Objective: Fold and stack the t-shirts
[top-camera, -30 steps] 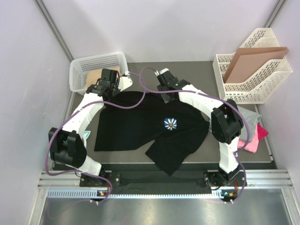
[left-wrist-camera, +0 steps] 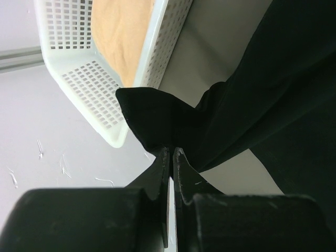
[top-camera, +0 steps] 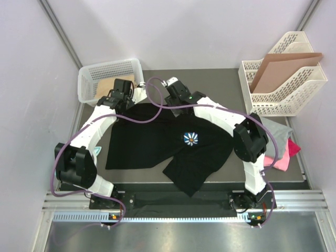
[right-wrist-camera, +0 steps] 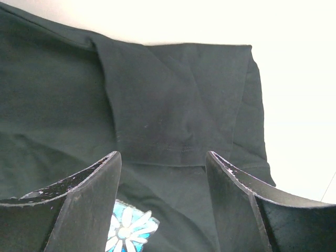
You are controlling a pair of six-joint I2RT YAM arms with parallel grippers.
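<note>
A black t-shirt (top-camera: 142,142) with a blue flower print (right-wrist-camera: 128,231) lies spread over the grey table, one part reaching over the front edge. At its back left corner my left gripper is shut on a bunched end of the black t-shirt (left-wrist-camera: 236,121), beside the white basket. My right gripper is open above the back middle of the shirt, over a folded flap (right-wrist-camera: 173,100), with nothing seen held between its fingers.
A white basket (top-camera: 84,84) with a tan cloth stands at back left, white racks (top-camera: 281,105) with cardboard at back right. Grey (top-camera: 273,131) and pink shirts lie at the right edge. A purple cable loops over both arms.
My right gripper has moved left along the back of the black t-shirt. The left arm and the shirt look unchanged.
</note>
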